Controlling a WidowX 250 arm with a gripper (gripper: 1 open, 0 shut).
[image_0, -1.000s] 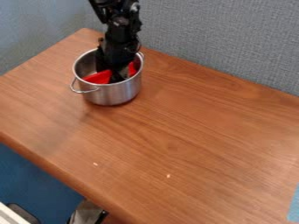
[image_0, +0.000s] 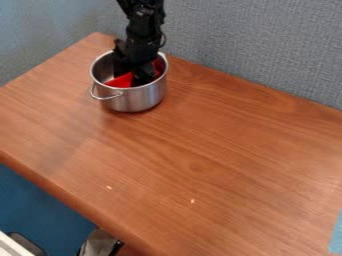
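Observation:
A steel pot (image_0: 134, 99) with wire handles stands near the back left of the wooden table. My black gripper (image_0: 135, 68) reaches down from the top into the pot. A red object (image_0: 120, 81) lies inside it, showing on both sides of the gripper. The fingertips are mostly hidden by the pot and the dark gripper body, so what is between them cannot be made out.
The wooden table (image_0: 227, 160) is bare to the right and front of the pot. A grey padded wall (image_0: 254, 50) runs along the back. Blue floor shows beyond the front left edge.
The pot has shifted slightly back and to the right, up the frame, with my gripper moving a little in it. Less of the red object shows now.

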